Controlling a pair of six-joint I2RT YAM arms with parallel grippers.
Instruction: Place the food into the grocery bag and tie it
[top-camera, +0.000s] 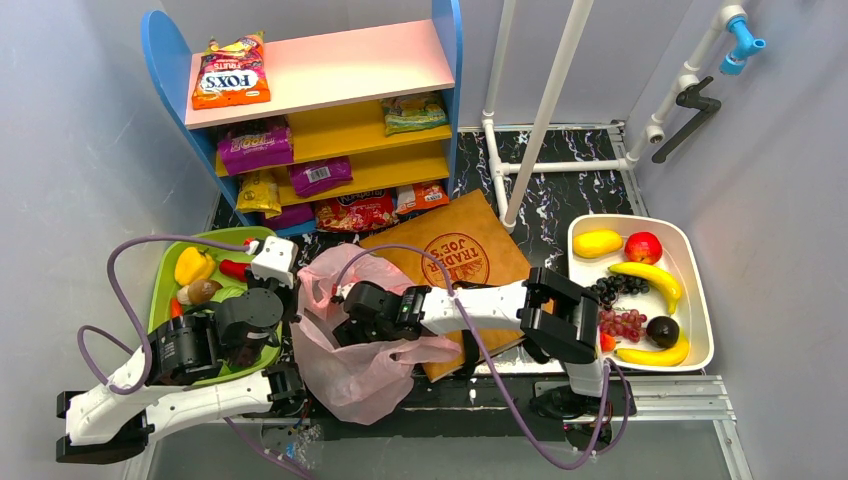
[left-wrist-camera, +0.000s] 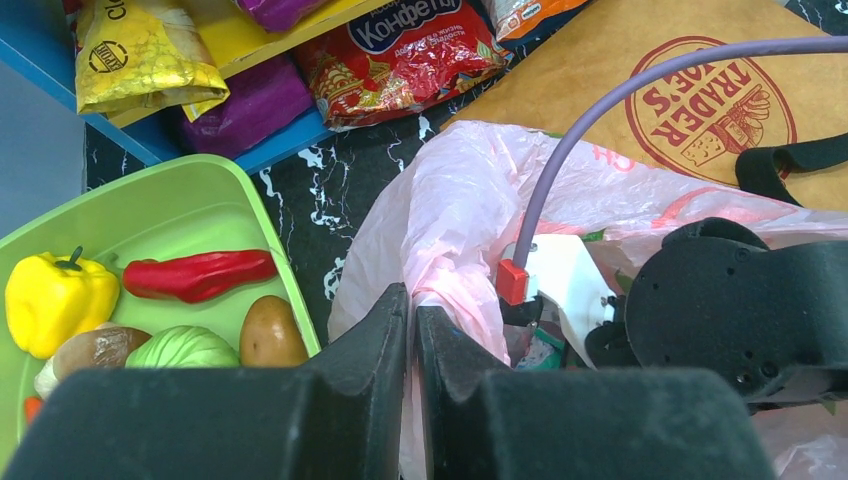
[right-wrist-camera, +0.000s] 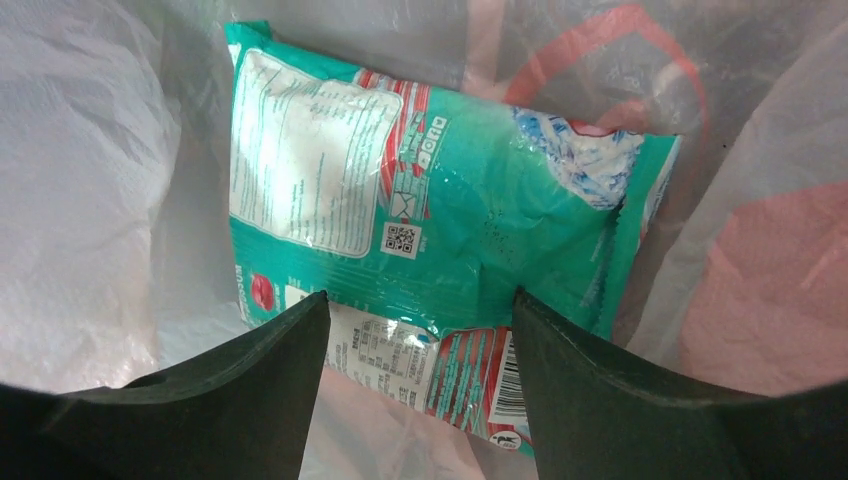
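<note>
A pink plastic bag (top-camera: 355, 385) stands open at the table's middle front. In the left wrist view, my left gripper is shut on the gathered edge of the bag (left-wrist-camera: 460, 215). My right gripper is inside the bag, its fingers (right-wrist-camera: 290, 370) apart at either side of the near part of a green food packet (right-wrist-camera: 480, 220). The packet lies flat on the bag's bottom; contact with the fingers cannot be made out. From the top, the right arm and bag folds hide the packet.
At the left stands a green tray (top-camera: 165, 290) of vegetables, under the left arm. A flat brown Trader Joe's bag (top-camera: 500, 240) lies behind the pink bag. A shelf (top-camera: 350, 55) with snack packets is at the back, a white fruit tray (top-camera: 703, 320) at right.
</note>
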